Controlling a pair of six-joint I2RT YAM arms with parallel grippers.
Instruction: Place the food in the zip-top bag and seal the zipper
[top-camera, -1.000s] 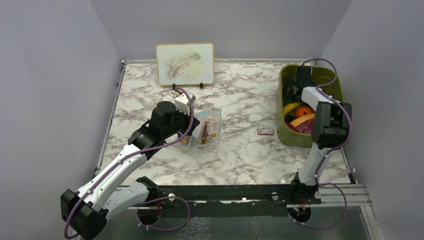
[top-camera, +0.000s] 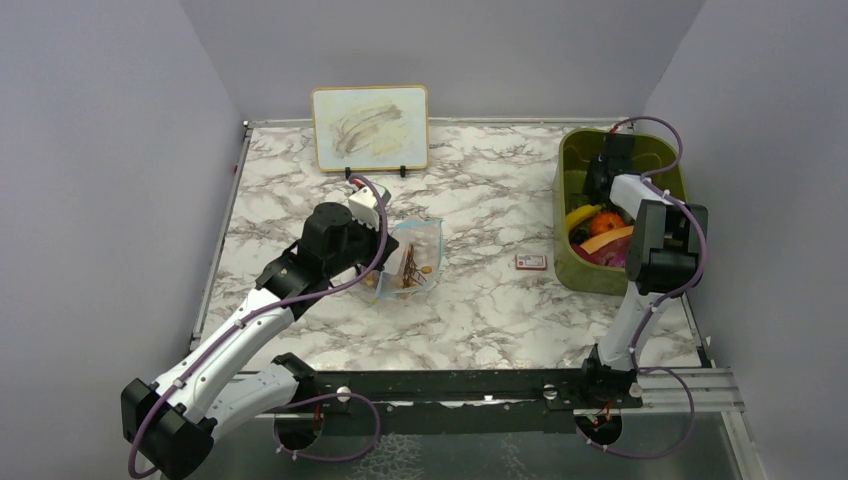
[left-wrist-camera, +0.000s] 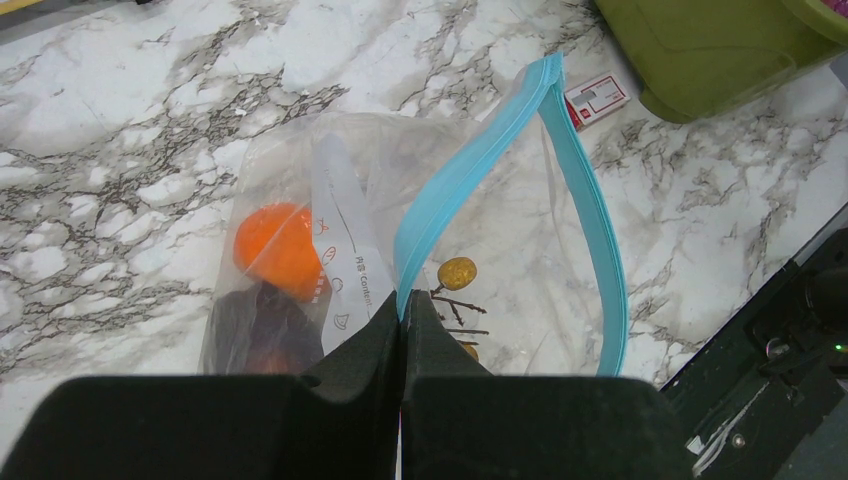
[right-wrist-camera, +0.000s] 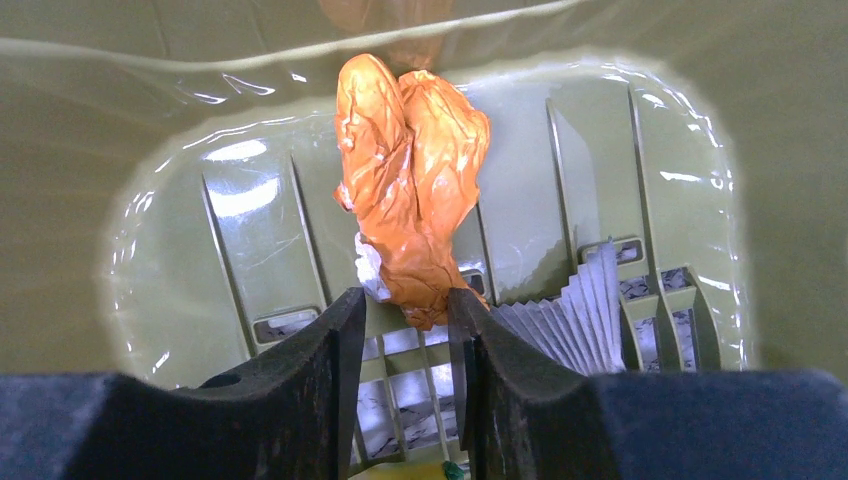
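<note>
The zip top bag (top-camera: 420, 260) lies open on the marble table, its blue zipper (left-wrist-camera: 585, 200) spread in two strands; an orange item (left-wrist-camera: 275, 245), a dark item and small yellow bits on twigs show inside or under its clear film. My left gripper is shut at the bag's zipper edge; whether film is between its fingers is unclear. My right gripper is down in the green bin (top-camera: 570, 275), part open, its fingertips at the lower end of a crumpled orange wrapper (right-wrist-camera: 410, 190).
The bin holds a banana (top-camera: 582, 214), a round orange item (top-camera: 605, 224) and other food. A small red-and-white box (top-camera: 530, 262) lies left of it. A whiteboard (top-camera: 370, 127) stands at the back. The table's middle is mostly clear.
My right arm has shifted slightly to the right within the bin. The left arm and the bag have not visibly moved.
</note>
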